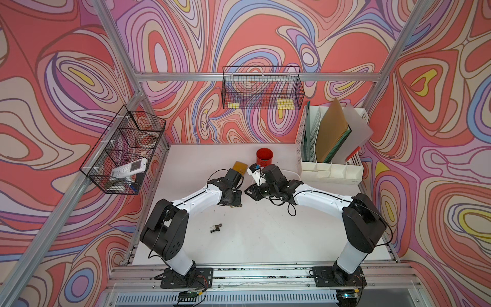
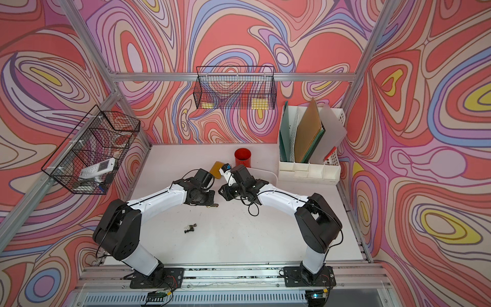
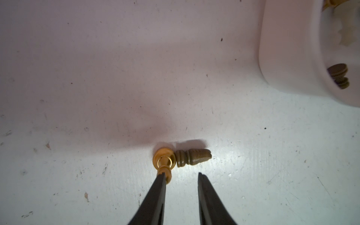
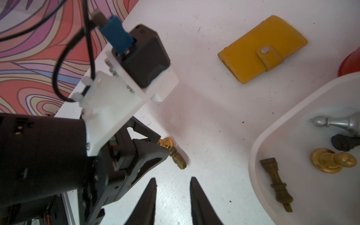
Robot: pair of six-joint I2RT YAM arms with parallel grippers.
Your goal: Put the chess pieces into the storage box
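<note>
In the left wrist view a gold piece (image 3: 165, 157) and a dark bronze piece (image 3: 193, 156) lie touching on the table, just beyond my open left gripper. A white storage box (image 3: 288, 56) stands beyond to the right. In the right wrist view my right gripper is open and empty, between those pieces and the box; several chess pieces, gold (image 4: 330, 161), silver (image 4: 346, 123), bronze and black, lie inside. A small group of pieces (image 1: 215, 228) lies nearer the front left.
A yellow wallet (image 4: 255, 46) and red cup (image 1: 264, 156) are behind. A file organiser (image 1: 330, 174) fills the back right. My two arms are close together over the middle; the front right table is clear.
</note>
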